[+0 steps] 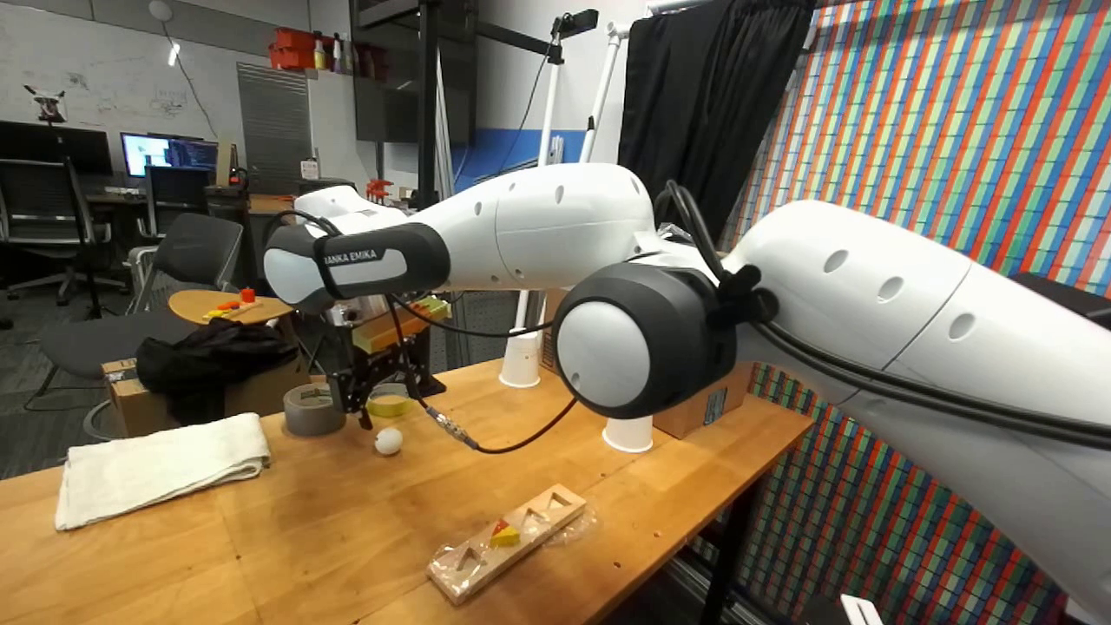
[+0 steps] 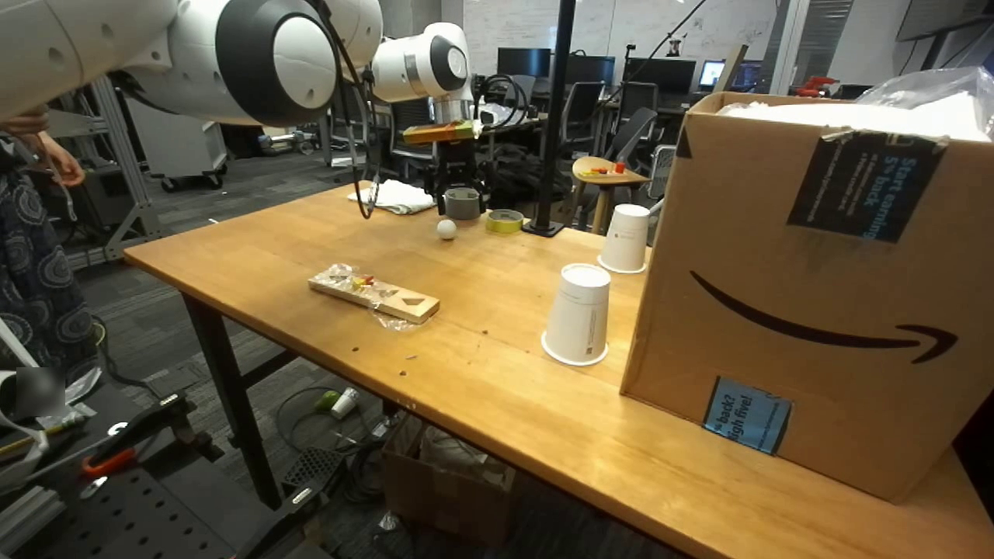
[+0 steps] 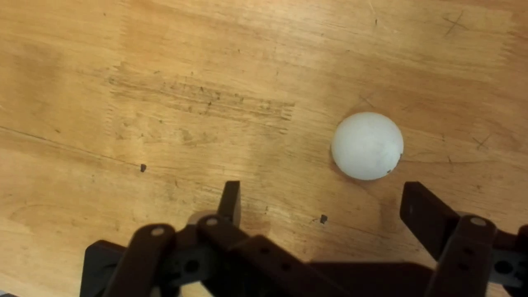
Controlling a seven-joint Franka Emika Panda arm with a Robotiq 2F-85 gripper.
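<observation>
A white ball rests on the wooden table, ahead of my gripper and right of its centre in the wrist view. My gripper is open, its two dark fingers wide apart with only bare tabletop between them. In exterior view 1 the gripper hangs low, close beside the ball. The ball is also clear in exterior view 2, in front of the gripper. No fingertip touches the ball.
A grey tape roll and a yellow one stand near the gripper. A folded white cloth lies left. Nearer is a wooden shape board with plastic wrap. Two upturned white cups stand by a cardboard box.
</observation>
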